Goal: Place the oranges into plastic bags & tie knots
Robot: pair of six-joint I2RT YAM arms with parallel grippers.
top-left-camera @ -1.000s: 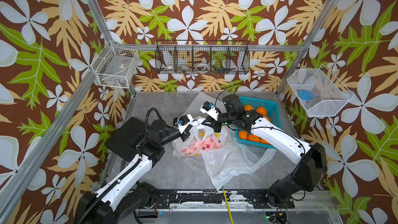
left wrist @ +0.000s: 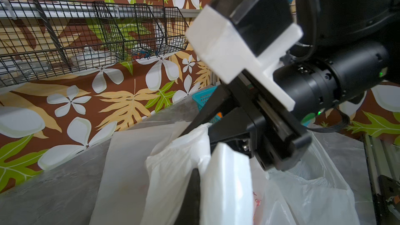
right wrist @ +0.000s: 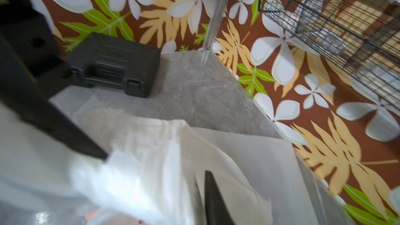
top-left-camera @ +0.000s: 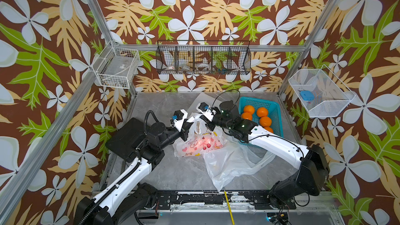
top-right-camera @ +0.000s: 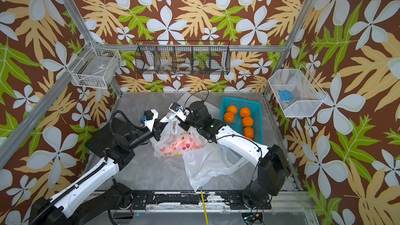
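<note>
Near the table's middle a white plastic bag with red print [top-left-camera: 195,145] has its top drawn up between both grippers. My left gripper [top-left-camera: 187,127] is shut on the bag's white top [left wrist: 175,170], seen in the left wrist view. My right gripper [top-left-camera: 206,120] meets it from the right, its fingers part open around or beside the gathered plastic [right wrist: 137,162]; whether it touches is unclear. A loose plastic bag [top-left-camera: 227,168] lies in front. Oranges [top-left-camera: 262,112] sit in a blue basket [top-left-camera: 275,108] at the back right.
A black case [top-left-camera: 123,135] lies at the left, behind my left arm. Wire baskets [top-left-camera: 204,58] hang on the back and side walls, above the table. Bare table shows at the back left and front left.
My right gripper has moved a little left and toward the front since a second ago. My left gripper has shifted slightly left. The bag stays between them.
</note>
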